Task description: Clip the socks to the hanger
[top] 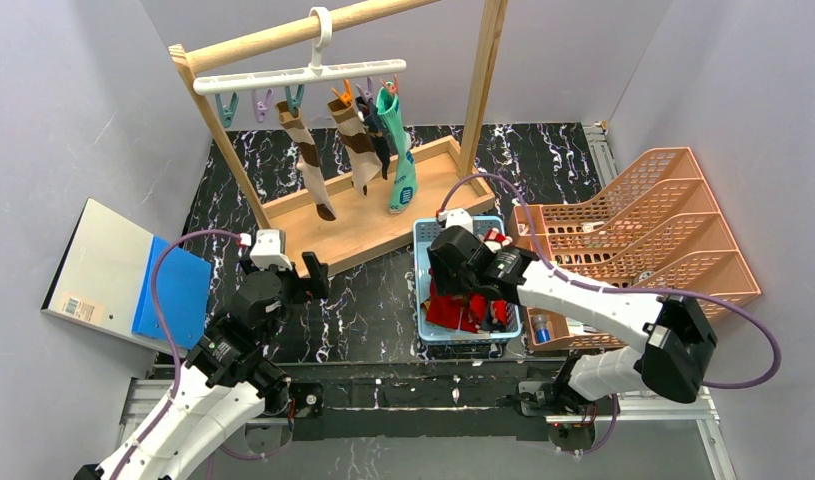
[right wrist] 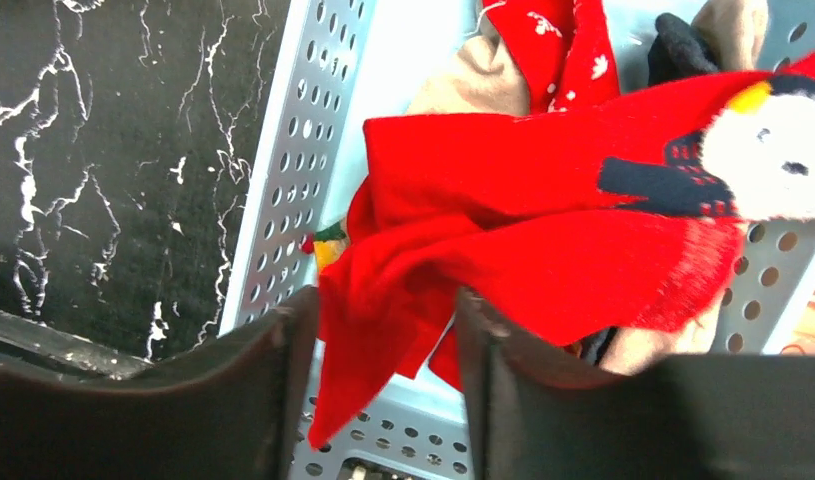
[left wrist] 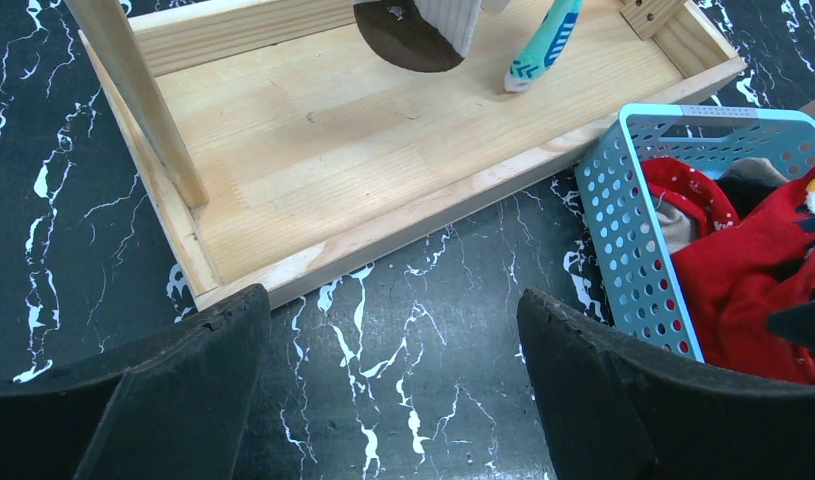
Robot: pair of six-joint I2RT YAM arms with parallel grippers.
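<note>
Brown-and-cream socks [top: 355, 145], a dark sock and a teal sock [top: 401, 160] hang from clips on the white hanger [top: 253, 80]; some clips at its left are empty. The blue basket [left wrist: 648, 250] holds red socks [right wrist: 543, 165], one with a penguin face, and beige and dark ones. My right gripper is over the basket, fingers apart, red fabric lying beneath and between the blurred fingers. My left gripper stands open and empty in front of the wooden tray [left wrist: 363, 160].
An orange slotted organizer [top: 633, 230] stands right of the basket. A blue folder [top: 173, 295] and pale board lie at the left. Bare marble [top: 373, 310] shows between left gripper and basket.
</note>
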